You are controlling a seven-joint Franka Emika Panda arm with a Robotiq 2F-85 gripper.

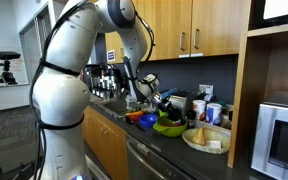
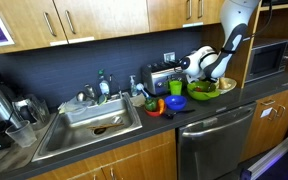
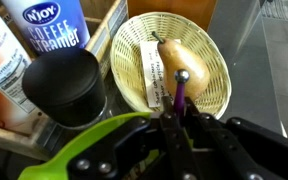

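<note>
In the wrist view my gripper is shut on a thin purple item with a round metallic end; what the item is, I cannot tell. A green bowl curves along the lower left of that view. From outside, the bowl stands on the dark counter, with the gripper over it. Its contents are too small and dark to make out. Beyond the held item, a wicker basket contains a yellow pear-shaped thing and a printed paper strip.
A creamer canister and a black-lidded container stand close to the basket. A blue bowl is beside the green one, with a toaster behind. The sink lies farther left; a microwave is at the right.
</note>
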